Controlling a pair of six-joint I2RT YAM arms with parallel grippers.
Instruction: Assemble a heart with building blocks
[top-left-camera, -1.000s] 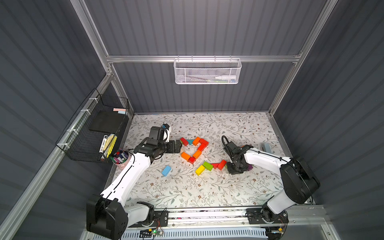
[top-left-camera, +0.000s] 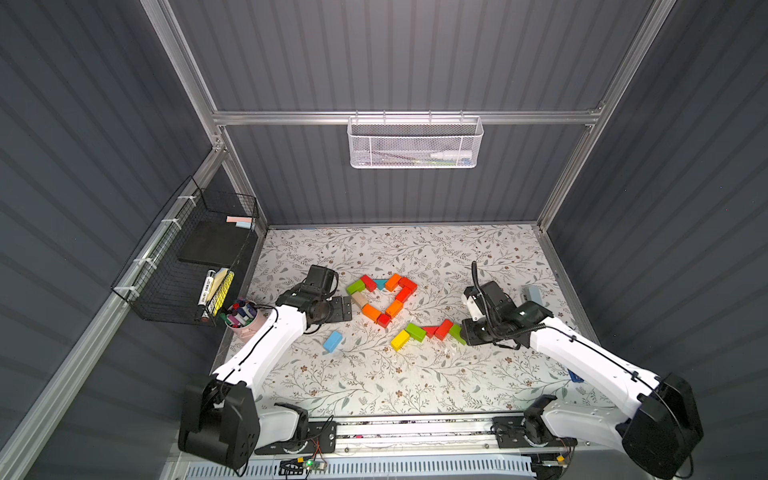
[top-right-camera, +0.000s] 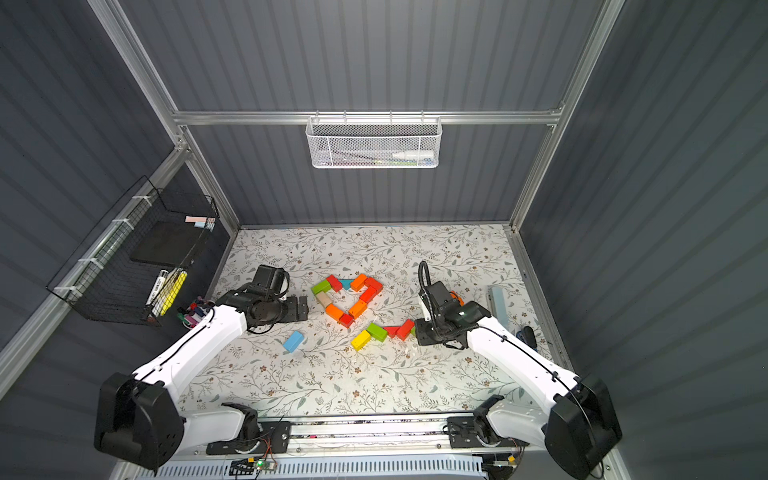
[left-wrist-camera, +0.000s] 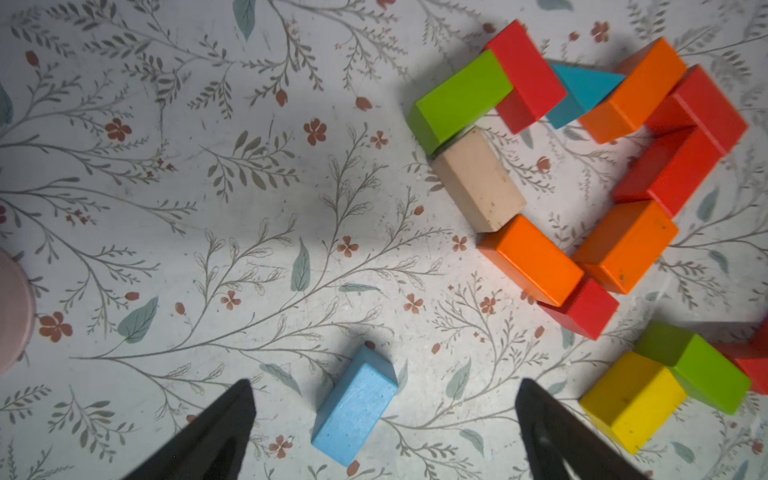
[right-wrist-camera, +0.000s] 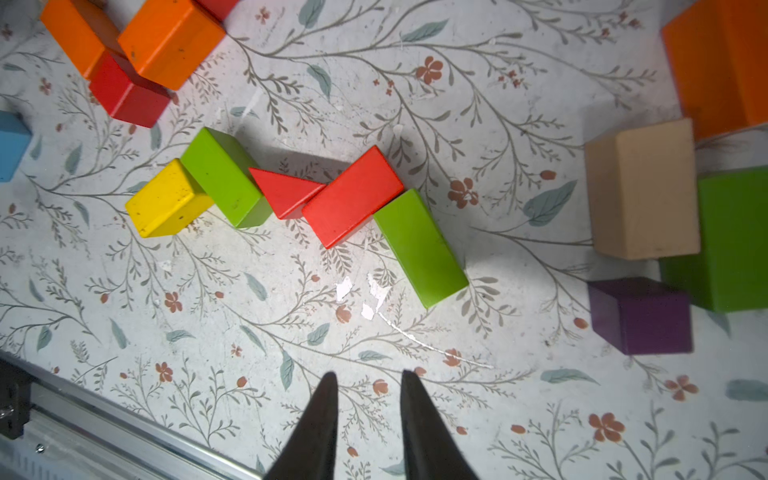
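Observation:
A ring of blocks shaped like a heart lies in the left wrist view: tan block (left-wrist-camera: 480, 180), green block (left-wrist-camera: 460, 100), red block (left-wrist-camera: 528, 76), teal triangle (left-wrist-camera: 582, 89), orange and red blocks down the right, and a small red block (left-wrist-camera: 582, 308) at the point. My left gripper stands wide open above the table, left of the ring, with a loose blue block (left-wrist-camera: 354, 408) in view between its blurred fingers. My right gripper is partly open with a narrow empty gap, above bare table in front of a green block (right-wrist-camera: 421, 248).
A touching row holds the yellow block (right-wrist-camera: 168, 200), green block (right-wrist-camera: 228, 176), red triangle (right-wrist-camera: 284, 190) and red block (right-wrist-camera: 353, 196). Farther right cluster a tan block (right-wrist-camera: 644, 192), purple block (right-wrist-camera: 640, 316), large green block (right-wrist-camera: 736, 240) and orange block (right-wrist-camera: 724, 64). The table's front is clear.
My left gripper has drawn back leftward from the ring, uncovering its green and tan blocks. The right arm has swung, its gripper shifting slightly right. The visible blocks stayed put.

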